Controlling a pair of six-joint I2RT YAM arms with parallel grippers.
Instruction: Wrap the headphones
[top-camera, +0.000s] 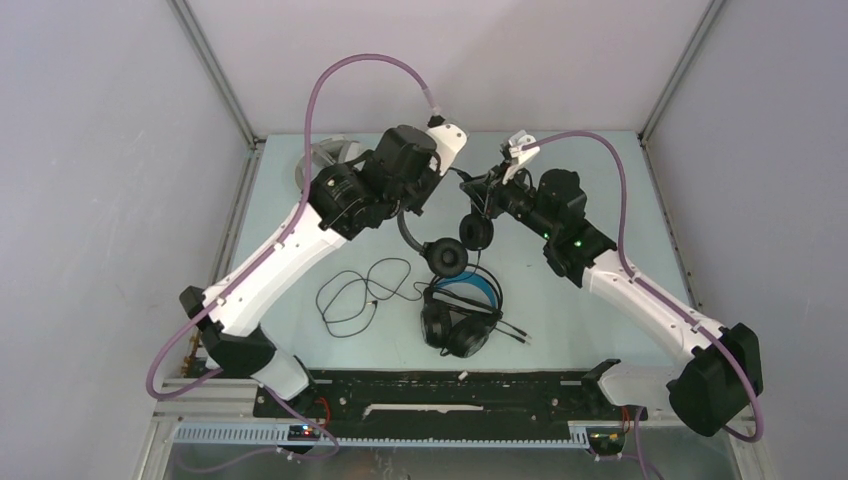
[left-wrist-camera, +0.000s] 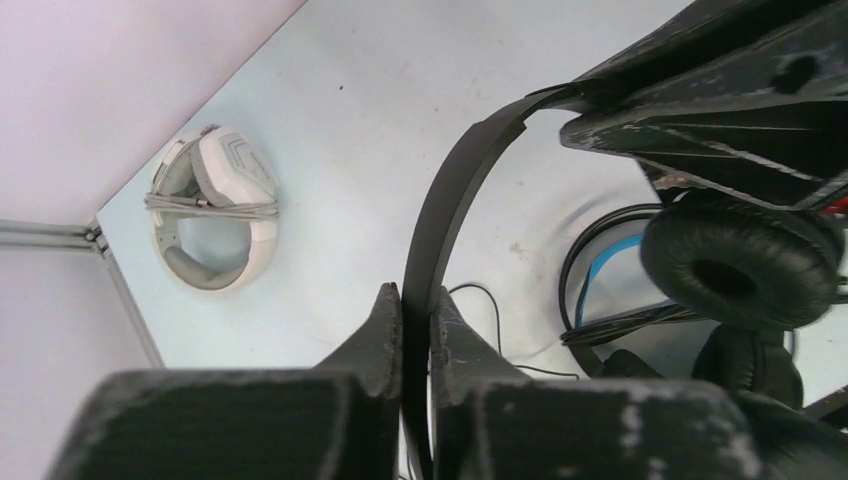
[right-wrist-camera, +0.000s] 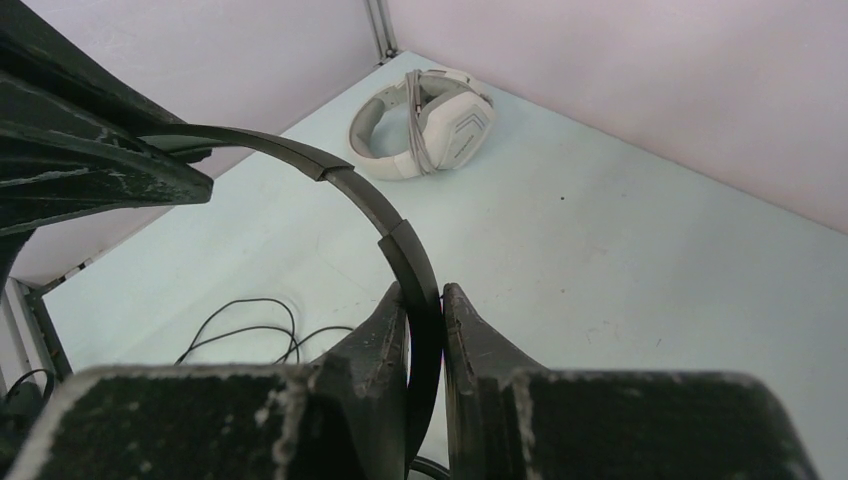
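Observation:
A black headphone hangs in the air between my grippers, its cups dangling lower, one at centre-right in the left wrist view. My left gripper has its fingertips closely around the black headband; whether it clamps it, I cannot tell. My right gripper is shut on the headband, which arches over toward the left gripper. A thin black cable lies in loops on the table.
A second black headset with bundled cable and a blue band rests at the front middle of the table. A white headset with a tied grey cable lies at the back left. The walls enclose the table.

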